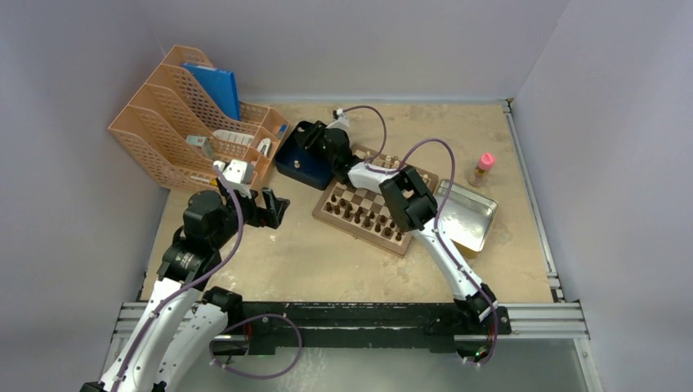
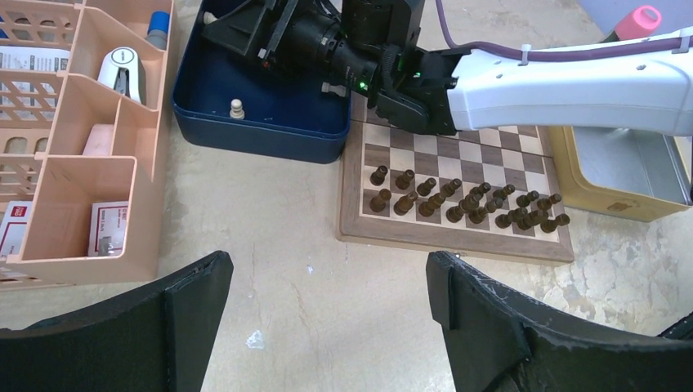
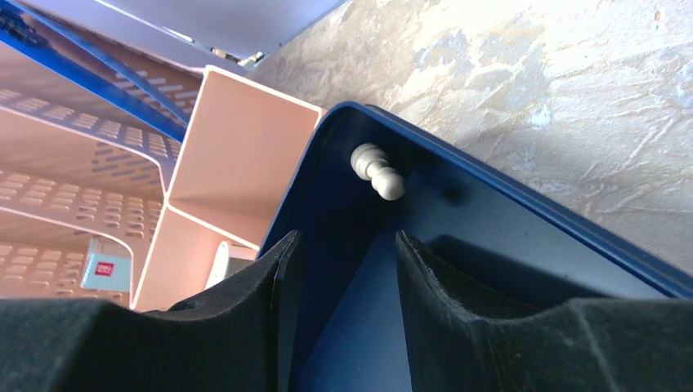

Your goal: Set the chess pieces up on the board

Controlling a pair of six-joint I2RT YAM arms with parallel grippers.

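Observation:
The chessboard holds two rows of dark pieces on its near side; light pieces at the far side are partly hidden by the right arm. The navy bin holds a few white pieces, including one near its front and one in a corner. My right gripper is over that bin, open, its fingertips just short of the corner piece, nothing between them. My left gripper hangs open over bare table at the left, empty.
A peach organizer borders the bin on the left. A metal tin and a pink-capped bottle are at the right. The front table is clear.

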